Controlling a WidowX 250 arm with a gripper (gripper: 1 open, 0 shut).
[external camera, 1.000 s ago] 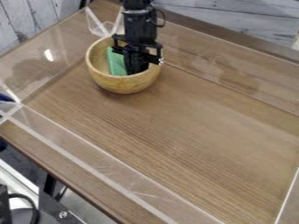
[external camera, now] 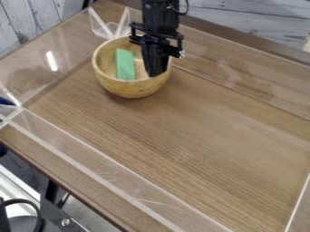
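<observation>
A round wooden bowl (external camera: 129, 85) stands at the back left of the tabletop. Inside it, left of centre, is a green object (external camera: 123, 65), upright or leaning. My black gripper (external camera: 155, 69) comes down from the top of the view into the right part of the bowl, to the right of the green object. Its fingers look close together, with nothing visible between them; the tips are small and dark against the bowl.
The wooden tabletop (external camera: 182, 154) is bare to the front and right. Clear plastic strips run along its left side, and dark cables (external camera: 24, 216) lie at the bottom left. A white plank wall stands behind.
My gripper has moved right within the bowl, away from the green object, which shows more fully now.
</observation>
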